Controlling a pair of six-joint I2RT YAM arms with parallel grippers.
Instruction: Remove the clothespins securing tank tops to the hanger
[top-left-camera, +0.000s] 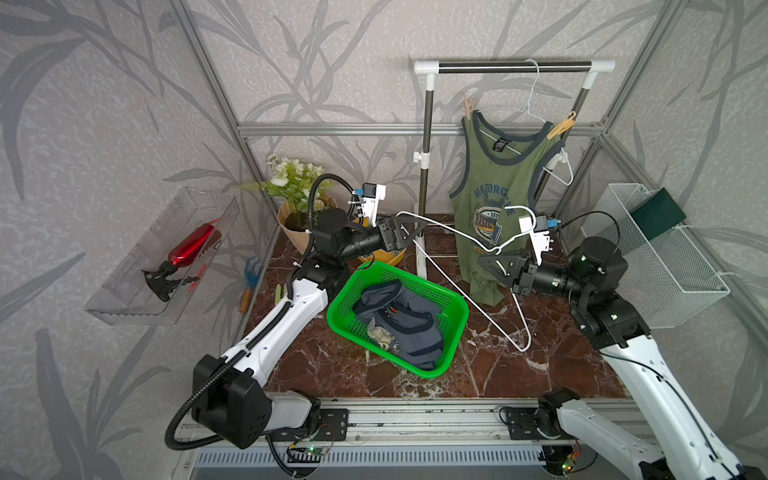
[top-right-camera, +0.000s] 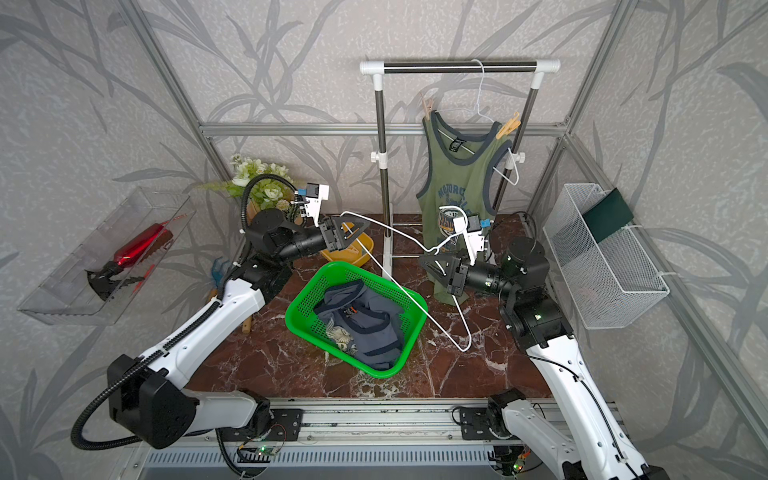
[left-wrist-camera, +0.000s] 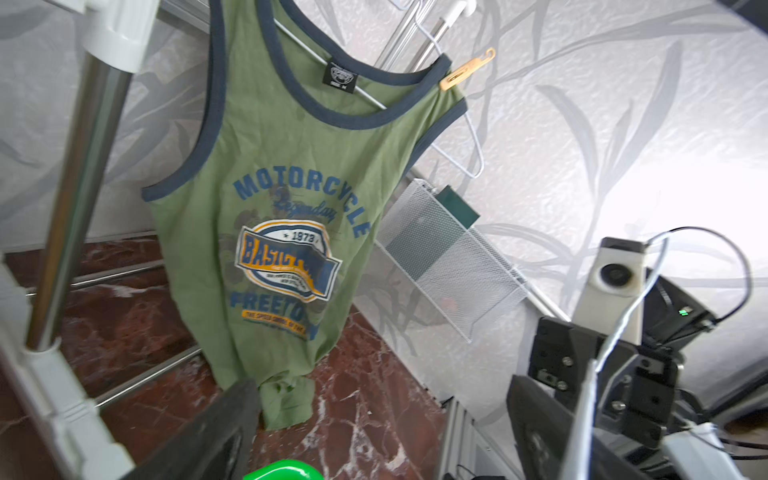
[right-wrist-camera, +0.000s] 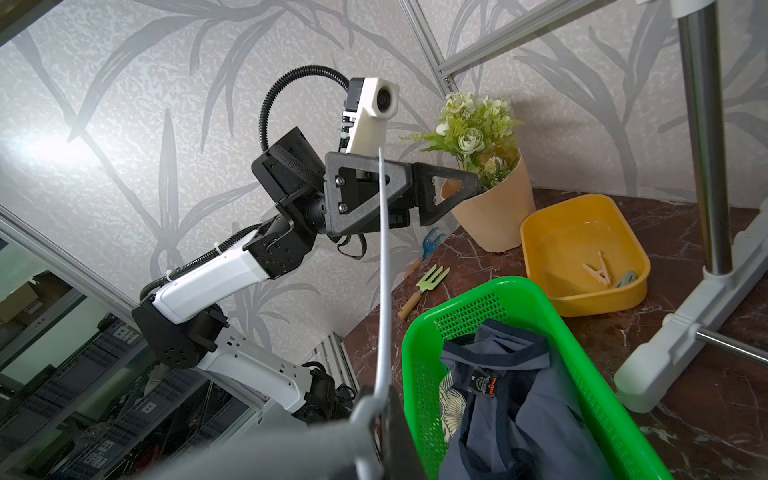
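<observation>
My right gripper (top-left-camera: 493, 267) is shut on a bare white wire hanger (right-wrist-camera: 384, 280), near its hook. The hanger's far end reaches my left gripper (top-left-camera: 411, 232), which is open; whether the wire lies between or beside its fingers I cannot tell. On the rack hangs a green tank top (left-wrist-camera: 272, 160) on another hanger, a clothespin (top-left-camera: 469, 107) at its left strap and a yellow clothespin (left-wrist-camera: 467, 70) at its right strap. A dark grey-blue tank top (right-wrist-camera: 512, 400) lies in the green basket (top-left-camera: 336, 302). Loose clothespins (right-wrist-camera: 596, 269) lie in the yellow tray (right-wrist-camera: 584, 212).
The metal rack (top-left-camera: 426, 132) stands at the back, behind both grippers. A potted plant (right-wrist-camera: 492, 204) is at the back left. A clear wall bin (top-left-camera: 164, 256) is on the left, a white mesh basket (top-left-camera: 664, 264) on the right. The tabletop right of the green basket is mostly clear.
</observation>
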